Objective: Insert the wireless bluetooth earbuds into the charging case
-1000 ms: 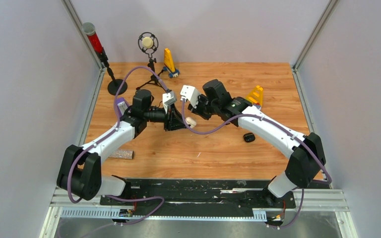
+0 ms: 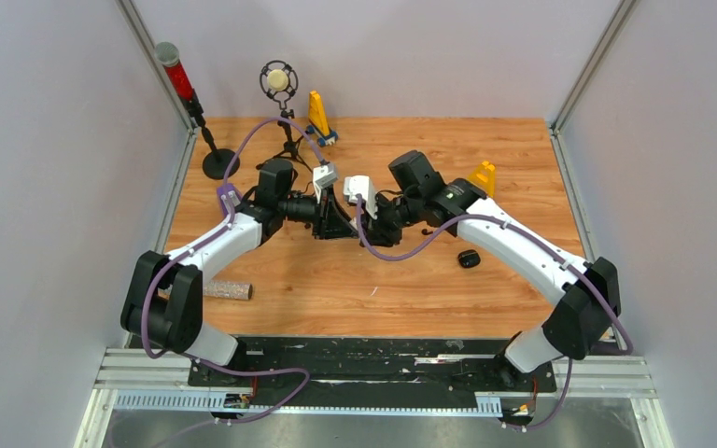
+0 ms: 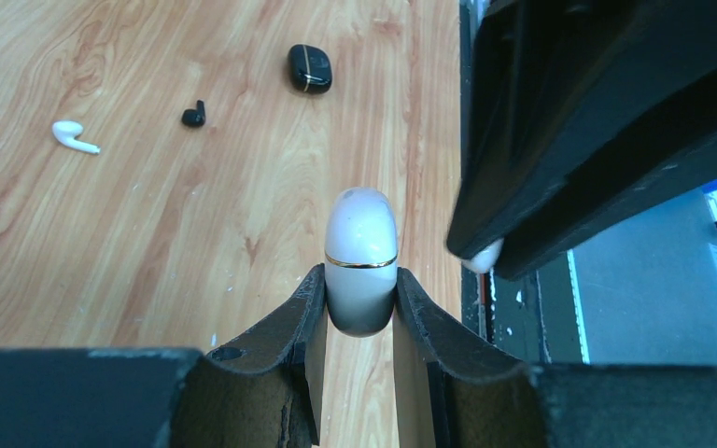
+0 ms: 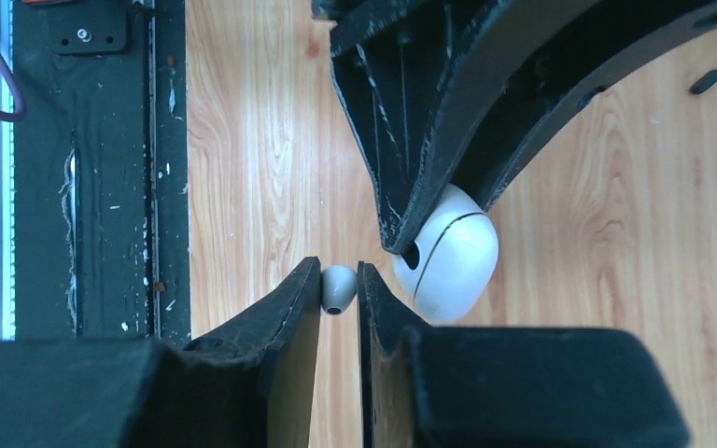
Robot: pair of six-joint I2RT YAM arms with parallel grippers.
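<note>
The white charging case [image 3: 361, 217] is pinched upright in my left gripper, and its lid appears closed along a thin gold seam. In the right wrist view, my right gripper is shut on a small white piece with a silvery tip, seemingly a white earbud [image 4: 339, 276]; most of it is hidden by the fingers. The case's other side [image 4: 462, 266] shows close beside it there, apart from the earbud. Another white earbud [image 3: 68, 132] lies on the table. From the top view, the grippers meet above mid-table and hide the case.
A black earbud [image 3: 193, 116] and a black case [image 3: 310, 69] lie on the table. Microphones on stands [image 2: 278, 82], yellow objects [image 2: 319, 116] and a glittery cylinder [image 2: 229, 290] stay around the edges. The front middle of the wooden table [image 2: 364, 313] is mostly clear.
My right gripper has come down and toward the front, now covering the case from above. The left arm has shifted slightly to the right and back, still holding the case.
</note>
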